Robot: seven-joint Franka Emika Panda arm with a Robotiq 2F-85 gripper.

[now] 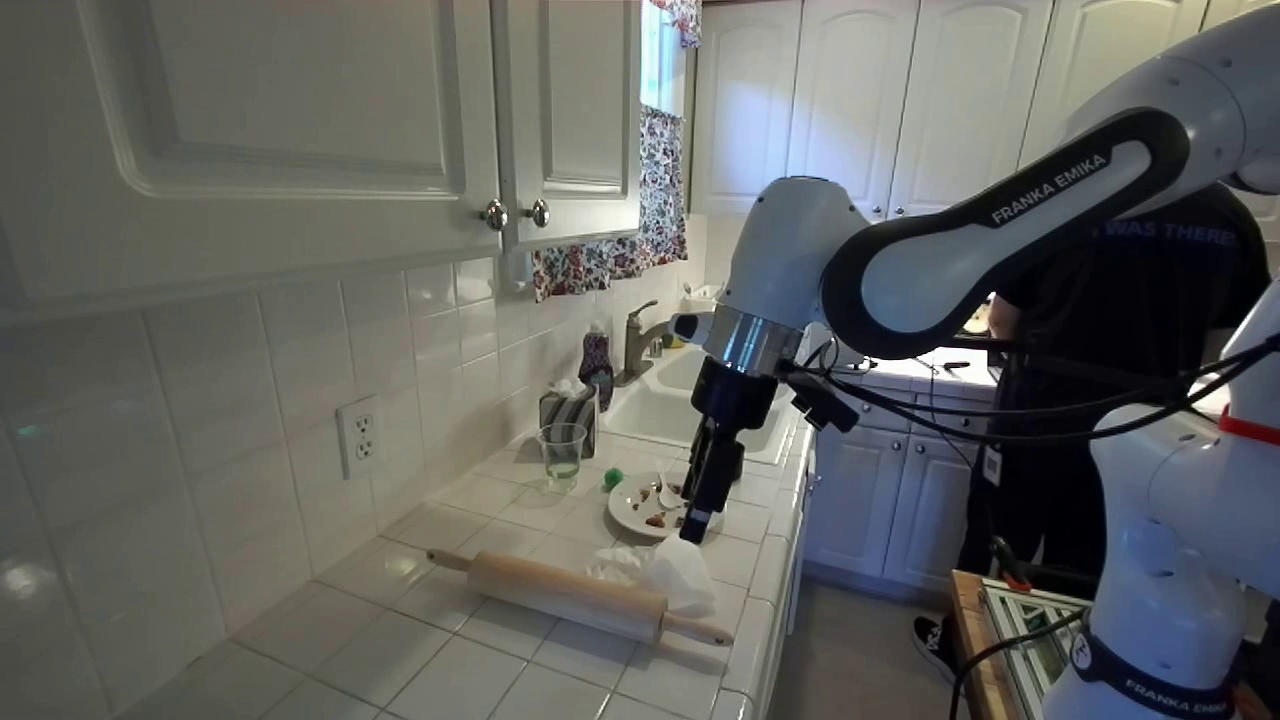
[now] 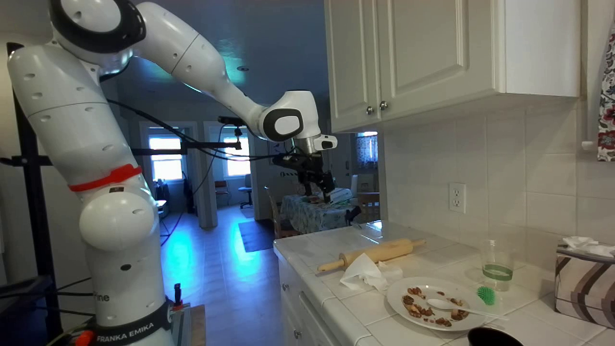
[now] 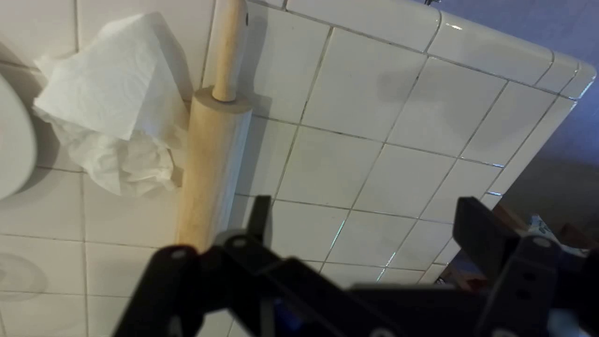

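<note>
My gripper stands open above the tiled counter, its two fingers wide apart with nothing between them. A wooden rolling pin (image 3: 210, 163) lies on the counter to the left of the fingers in the wrist view. Against its side rests a crumpled white paper napkin (image 3: 115, 92). Beyond the napkin is a white plate (image 2: 398, 300) with scattered brown food pieces (image 2: 418, 305) and a white plastic spoon (image 2: 455, 305). In exterior view 1 the arm hangs down in front of the plate, hiding part of it.
A clear cup (image 2: 497, 268), a green spiky ball (image 2: 485, 295) and a tissue box (image 2: 585, 285) stand near the wall. Behind lies the sink (image 1: 636, 414). A dark cup (image 2: 493, 337) is partly seen. Bare tiles (image 1: 396, 654) extend in front of the rolling pin.
</note>
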